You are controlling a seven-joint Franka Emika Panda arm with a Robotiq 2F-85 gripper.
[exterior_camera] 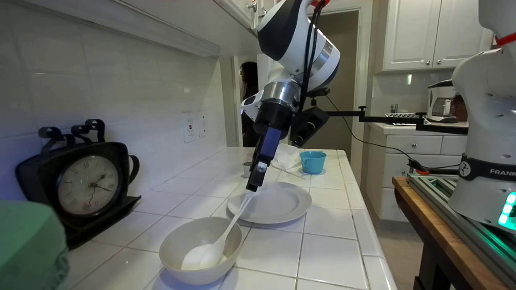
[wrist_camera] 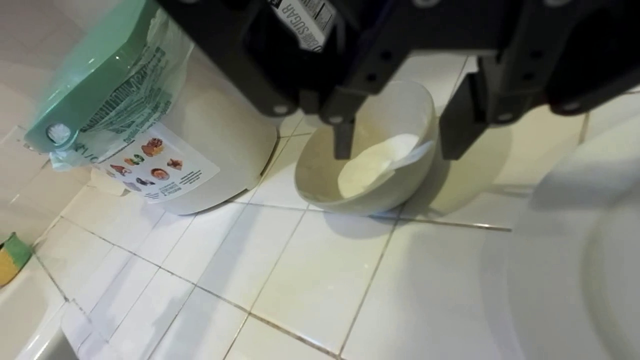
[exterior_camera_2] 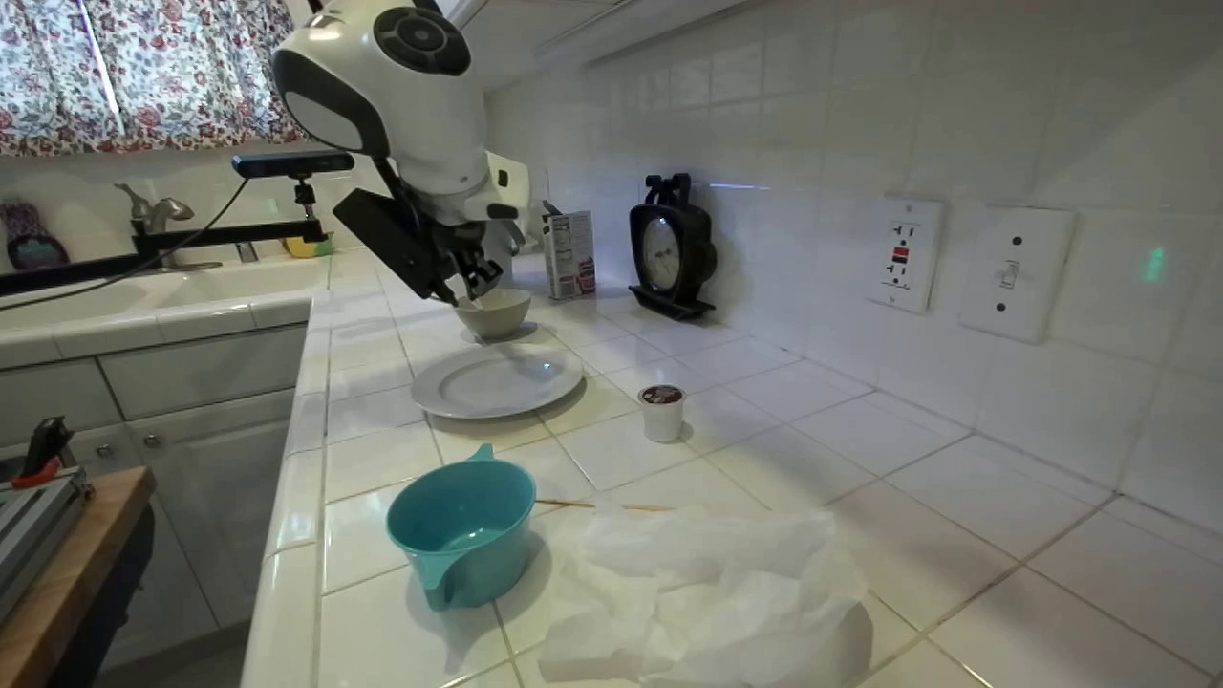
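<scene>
A white spoon (exterior_camera: 226, 238) leans in a pale bowl (exterior_camera: 170, 249), its head in white contents and its handle slanting up over the rim. At the handle's upper end is my gripper (exterior_camera: 254, 187); whether they touch I cannot tell. The wrist view shows the gripper open, its dark fingers (wrist_camera: 343, 139) apart, with the bowl (wrist_camera: 318, 174) beyond them. Only part of the spoon (wrist_camera: 414, 155) shows there, near the bowl's rim. In the second exterior view the gripper (exterior_camera_2: 476, 283) hides most of the spoon.
A white plate (exterior_camera: 295, 205) lies just behind the bowl. Farther along the counter are a blue cup (exterior_camera: 313, 163) and crumpled paper (exterior_camera_2: 711, 596). A small pod (exterior_camera_2: 661, 415) stands nearby. A black clock (exterior_camera: 89, 186) and green-lidded container (wrist_camera: 204, 138) are to the left of the bowl.
</scene>
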